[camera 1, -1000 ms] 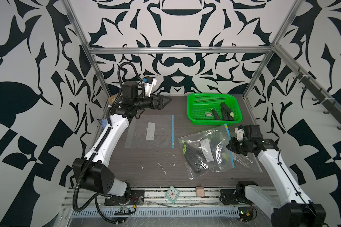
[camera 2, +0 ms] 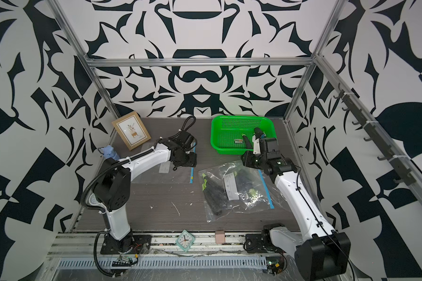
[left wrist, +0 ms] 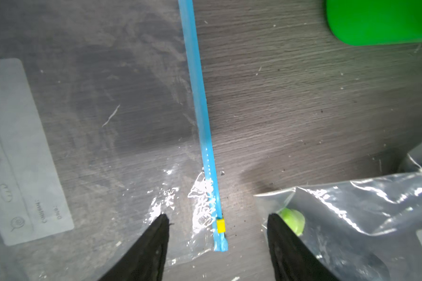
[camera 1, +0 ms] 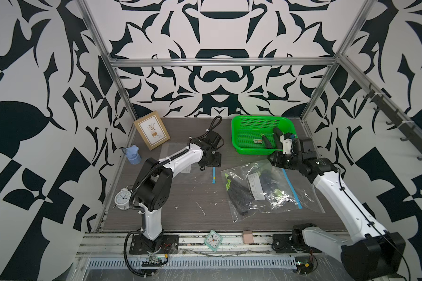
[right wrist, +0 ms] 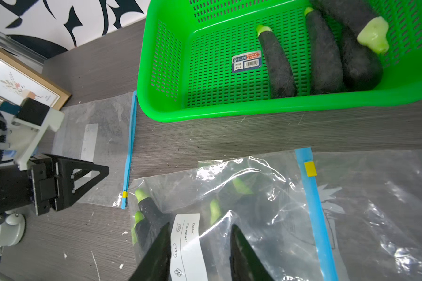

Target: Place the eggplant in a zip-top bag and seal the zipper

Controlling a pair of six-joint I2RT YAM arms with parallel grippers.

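An empty clear bag [left wrist: 126,117] with a blue zipper strip [left wrist: 203,117] lies flat at the left. My left gripper hovers part open above that strip's yellow-marked near end, nothing between its fingers. To the right lies a filled clear bag [right wrist: 267,196] with several eggplants [right wrist: 150,215] inside. Its blue zipper [right wrist: 316,210] runs along the right side, and another clear bag [right wrist: 384,196] shows beyond it. Over the filled bag, my right gripper is part open and empty. Several dark eggplants [right wrist: 323,51] rest in the green basket [right wrist: 211,110].
A picture frame [camera 1: 152,130], a blue cup [camera 1: 132,155] and a white clock [camera 1: 123,198] line the left side. Bare tabletop [camera 1: 187,210] shows in front of the empty bag.
My left gripper has come down and forward to the empty bag's zipper. The right gripper has moved from the filled bag's zipper side up and left, toward the basket's front. The filled bag's zipper edge has spread rightward.
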